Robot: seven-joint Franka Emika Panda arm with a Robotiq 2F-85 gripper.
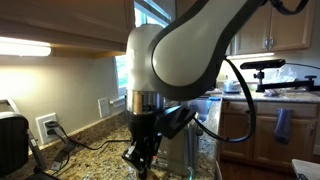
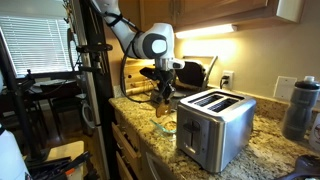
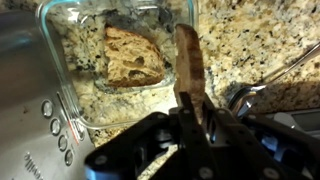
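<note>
A brown slice of bread (image 3: 189,62) stands edge-on in my gripper, which is shut on its lower end. Under it in the wrist view lies a clear glass dish (image 3: 88,60) with another bread slice (image 3: 133,57) flat inside. The second exterior view has the held slice (image 2: 162,108) hanging above the glass dish (image 2: 166,127), left of the steel toaster (image 2: 216,130). In the first exterior view my gripper (image 1: 143,165) is low in the frame, partly cut off, and its bread is hard to make out.
The toaster's steel side with its round buttons (image 3: 57,126) fills the left of the wrist view. Metal utensils (image 3: 245,97) lie to the right on the granite counter (image 3: 240,40). A dark grey bottle (image 2: 300,108) stands behind the toaster.
</note>
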